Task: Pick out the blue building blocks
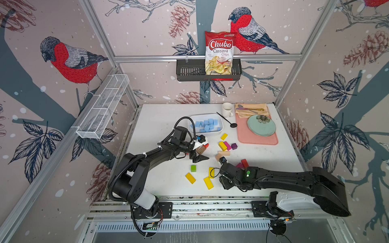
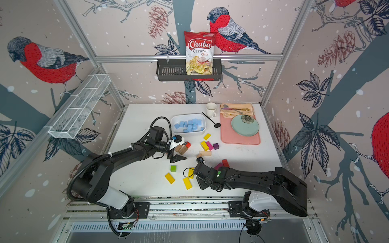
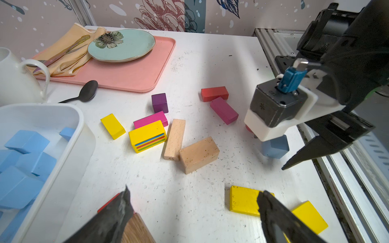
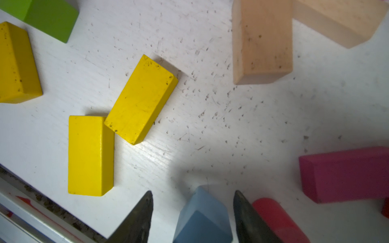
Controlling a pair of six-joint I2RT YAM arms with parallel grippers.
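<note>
One blue block (image 4: 202, 220) is between the spread fingers of my right gripper, low in the right wrist view; bare gaps show at its sides. The left wrist view also shows this blue block (image 3: 275, 146) by the right gripper's dark finger, near the table's front edge. Several more blue blocks (image 1: 206, 124) lie in the white tray (image 3: 83, 137) at the back. My left gripper stands open above the table, in front of that tray, with nothing held between its fingers.
Yellow blocks (image 4: 91, 156) lie left of the right gripper, and a red cylinder (image 4: 279, 220) lies close by its right finger. Wooden blocks (image 3: 199, 154) are mid-table. A black ladle (image 1: 233, 125), white mug (image 1: 227, 109) and pink tray (image 1: 243, 137) occupy the back right.
</note>
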